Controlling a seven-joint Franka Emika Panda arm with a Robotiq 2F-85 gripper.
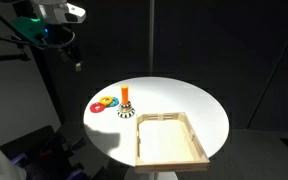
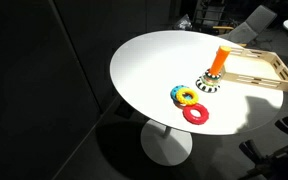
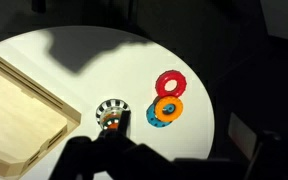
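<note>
On the round white table, a red ring (image 1: 97,107), a yellow-orange ring (image 2: 187,97) and a blue ring (image 3: 157,117) lie in a cluster; the yellow-orange one overlaps the blue one. Beside them is a black-and-white striped piece (image 2: 207,83), with an upright orange cylinder (image 1: 125,95) at it. An open, shallow wooden tray (image 1: 166,139) appears empty. High above the table's edge, on the rings' side, my gripper stands open and clear of every object. Its dark fingers frame the lower part of the wrist view, and the white tabletop shows between them.
Free white tabletop (image 2: 154,55) stretches away from the rings and tray. The table (image 1: 191,92) has a rounded edge, with dark floor beyond. Dark curtains hang behind it. The arm's shadow falls across part of the table in the wrist view.
</note>
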